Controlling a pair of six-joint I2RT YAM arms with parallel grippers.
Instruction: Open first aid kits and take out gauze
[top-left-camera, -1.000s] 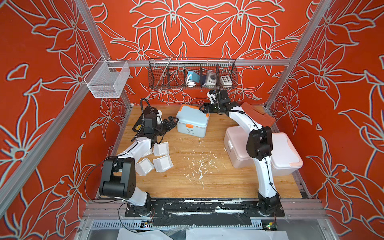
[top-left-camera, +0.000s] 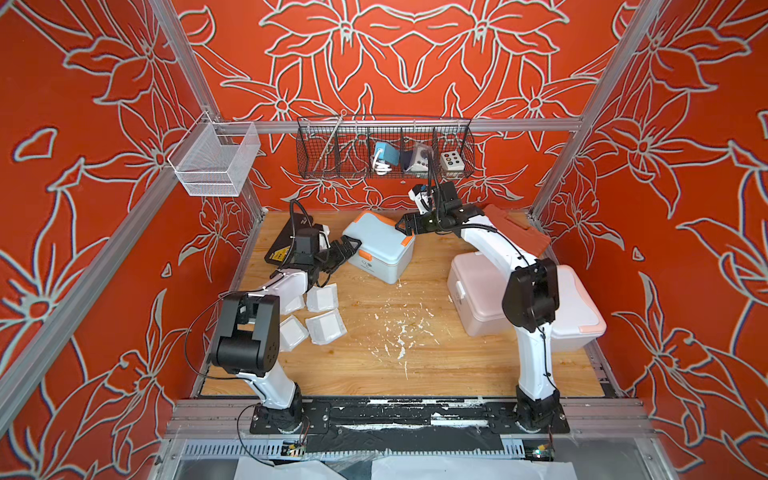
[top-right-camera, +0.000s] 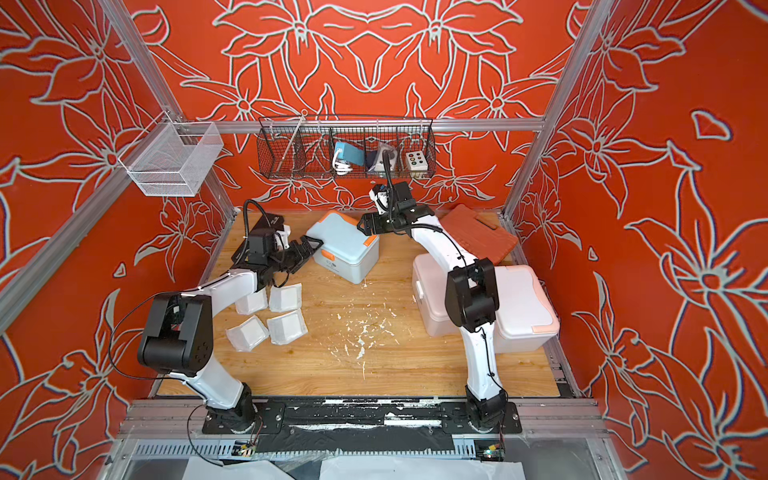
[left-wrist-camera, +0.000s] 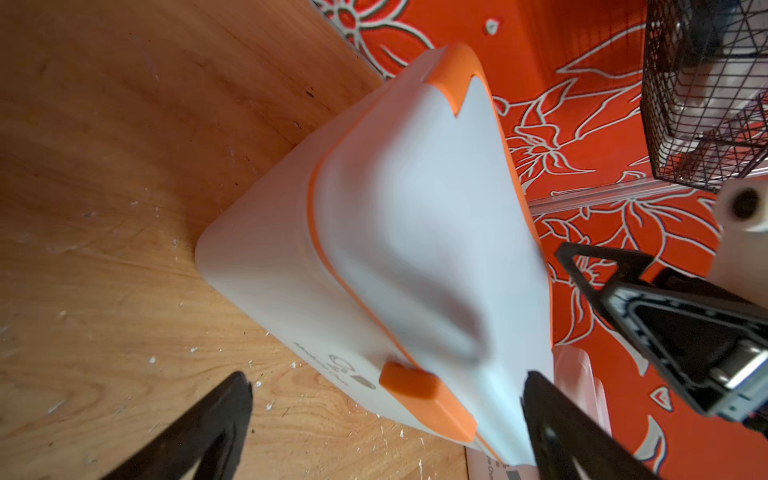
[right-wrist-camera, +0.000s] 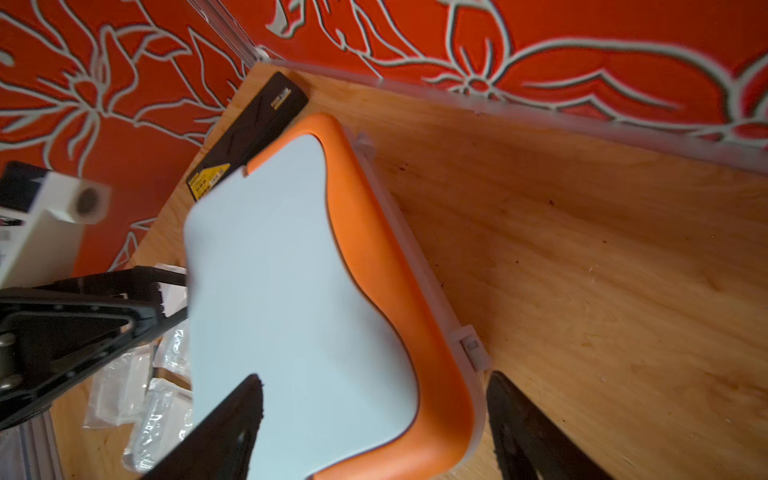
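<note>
A light blue first aid kit (top-left-camera: 382, 240) with orange latch and handle stands closed at the back middle of the table, turned at an angle. On its left side my left gripper (top-left-camera: 350, 243) is open; its fingertips (left-wrist-camera: 564, 416) show dark and blurred at the lower edge of the left wrist view, nothing held. My right gripper (top-left-camera: 406, 226) is at the kit's right rear corner, fingers apart. In the right wrist view the kit's lid (right-wrist-camera: 296, 312) and orange handle (right-wrist-camera: 392, 304) lie between its fingers, with no clear grip visible. No gauze can be made out inside, as the lid covers the contents.
Several clear packets (top-left-camera: 323, 298) lie beside the left arm. Two pink kits (top-left-camera: 477, 288) and a reddish-brown flat item (top-left-camera: 518, 232) occupy the right side. White scraps litter the otherwise clear middle. A wire basket (top-left-camera: 328, 152) hangs at the back.
The blue kit has turned, its latch side now facing more toward the left arm and its near corner further forward. Both arms have shifted slightly, staying at either side of it.
</note>
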